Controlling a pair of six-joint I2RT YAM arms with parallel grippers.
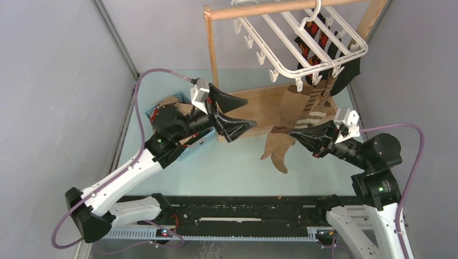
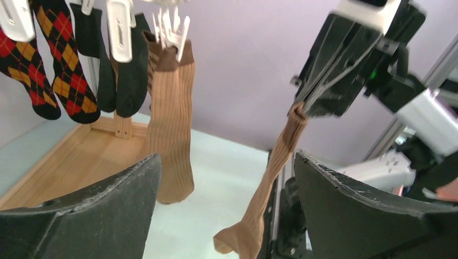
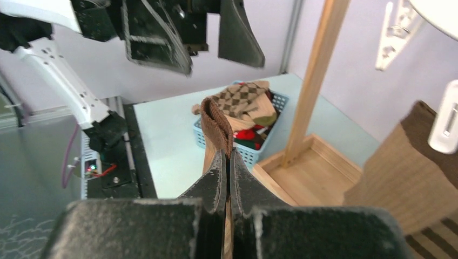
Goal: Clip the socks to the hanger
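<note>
A pair of brown socks [image 1: 278, 148] dangles by its cuff from my right gripper [image 1: 291, 133], which is shut on it. In the right wrist view the cuff [image 3: 215, 125] rises between the closed fingertips, and in the left wrist view the socks [image 2: 264, 189] hang down with their toes lowest. My left gripper [image 1: 248, 112] is wide open, empty and apart from the socks. The white clip hanger [image 1: 288, 51] is above; patterned, dark, brown and striped socks hang from its clips on the right. Several clips along its left and front side are bare.
The wooden stand [image 1: 211, 48] carries the hanger, with its base below. Behind my left arm is a blue basket [image 3: 278, 102] holding more socks. The table [image 1: 227, 175] is bare in front of the stand.
</note>
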